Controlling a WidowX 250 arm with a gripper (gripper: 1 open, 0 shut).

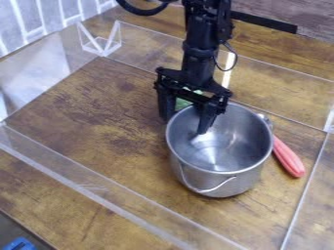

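Note:
My black gripper [189, 109] hangs over the left back rim of a large steel pot [217, 166], with its fingers reaching down at that rim. Whether the fingers are closed on the rim is hard to tell. A green object [186, 104] is partly hidden behind the gripper. The pot stands upright on the wooden table [92, 146], its wire handle hanging on the front side.
A red-handled utensil [287, 159] lies right of the pot. Clear plastic edging surrounds the work area. The left half of the table is bare. A blue object [16, 243] shows at the bottom left corner.

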